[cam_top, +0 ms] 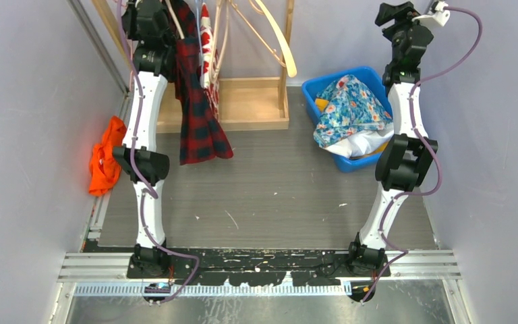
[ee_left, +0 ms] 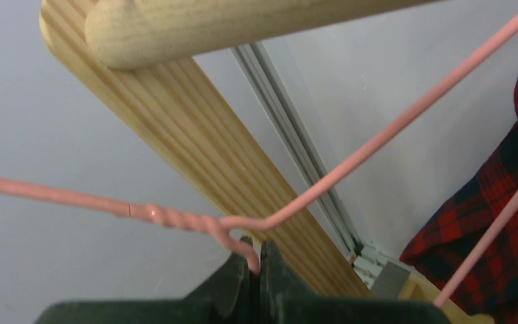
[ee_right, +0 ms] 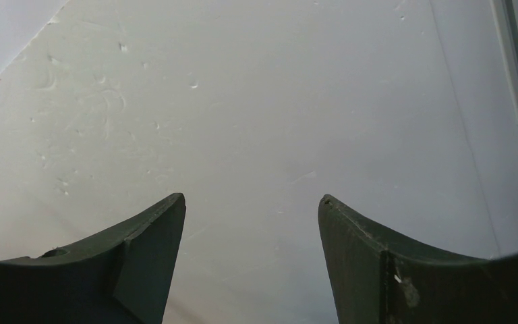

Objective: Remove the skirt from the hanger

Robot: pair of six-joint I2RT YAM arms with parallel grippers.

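The red and dark checked skirt [cam_top: 201, 128] hangs from the wooden rack at top left; in the left wrist view its fabric [ee_left: 485, 223] is at the right. My left gripper [cam_top: 145, 17] is high at the rack, beside the skirt. Its fingers are shut at a twisted pink hanger [ee_left: 182, 219]; whether they grip the wire is unclear. My right gripper is at the top right of the top view, apart from the rack, fingers open with only wall behind them.
A blue bin [cam_top: 347, 164] holding floral and white cloths stands at right. An orange cloth [cam_top: 104, 162] lies by the left wall. The wooden rack base [cam_top: 253, 104] stands at the back, left to centre. The middle floor is clear.
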